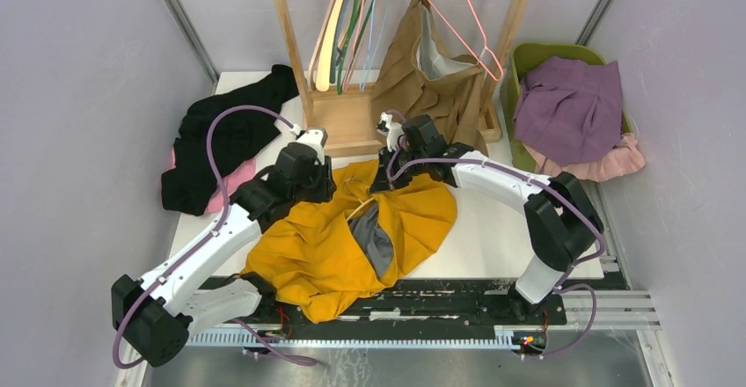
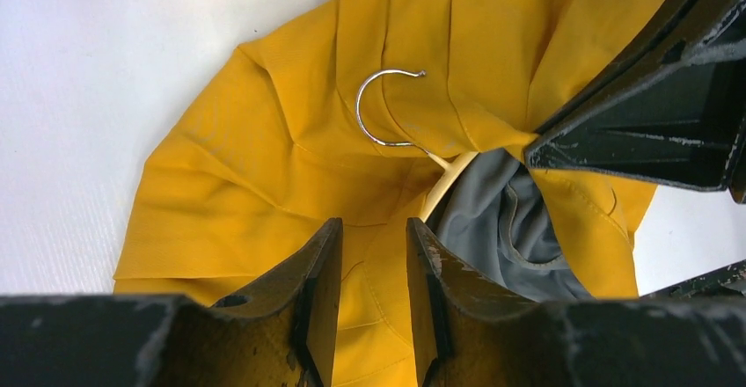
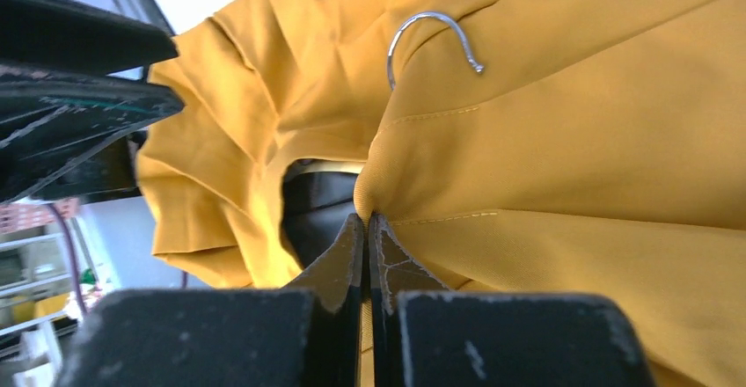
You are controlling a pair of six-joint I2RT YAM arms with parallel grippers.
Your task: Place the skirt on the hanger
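The mustard skirt (image 1: 299,255) is spread on the white table, its waist opening showing grey lining (image 2: 493,229). A wooden hanger (image 2: 444,180) lies in that opening, its metal hook (image 2: 361,105) out over the fabric. My right gripper is shut at a fold of the skirt beside the hanger; whether cloth is between its fingertips is hard to tell. My left gripper hangs above the skirt left of the right one, part open, with nothing gripped between its fingers.
A wooden rack (image 1: 283,4) at the back holds several hangers and a brown garment (image 1: 405,97). Black and pink clothes (image 1: 211,149) lie left; a green bin (image 1: 528,57) with clothes stands right. Bare table shows at lower right.
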